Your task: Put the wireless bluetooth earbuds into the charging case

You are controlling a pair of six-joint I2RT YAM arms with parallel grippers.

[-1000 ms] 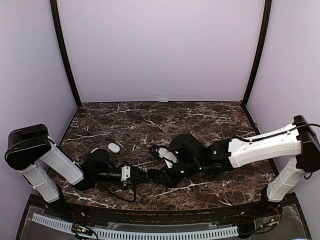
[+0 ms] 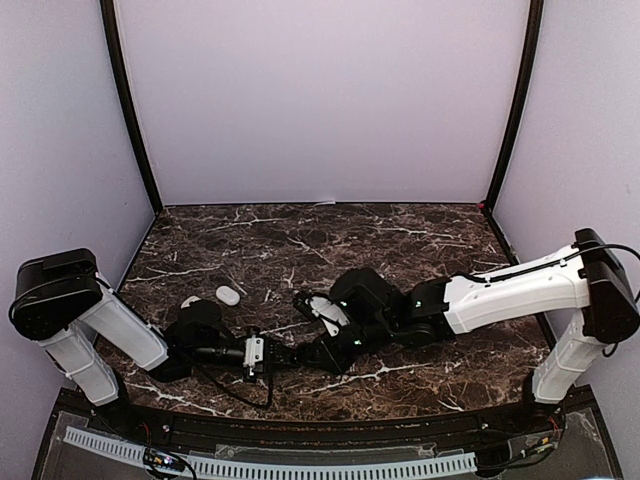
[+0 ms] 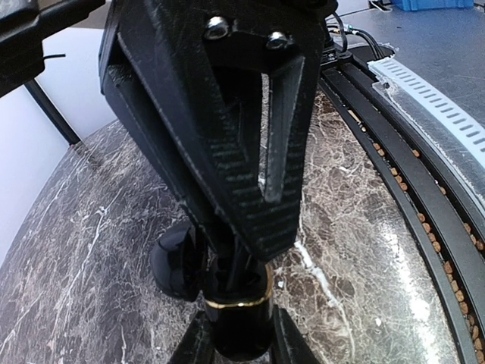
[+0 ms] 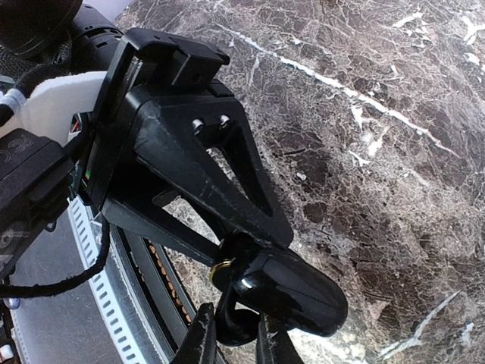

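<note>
The two grippers meet low over the front middle of the table in the top view, my left gripper (image 2: 290, 355) coming from the left, my right gripper (image 2: 320, 352) from the right. A glossy black charging case with a gold rim (image 3: 239, 318) is between them in the left wrist view, its open lid (image 3: 173, 262) beside it. In the right wrist view the case (image 4: 292, 292) lies at both sets of fingertips. Both grippers are shut on small black pieces; which one grips case or earbud is hard to tell, and the earbud itself is mostly hidden.
A small white object (image 2: 227, 295) lies on the marble table (image 2: 300, 240) at the left, beside the left arm. The back of the table is clear. A rail runs along the front edge.
The right arm has shifted very slightly over the last second; the left arm is nearly still. The grippers remain together.
</note>
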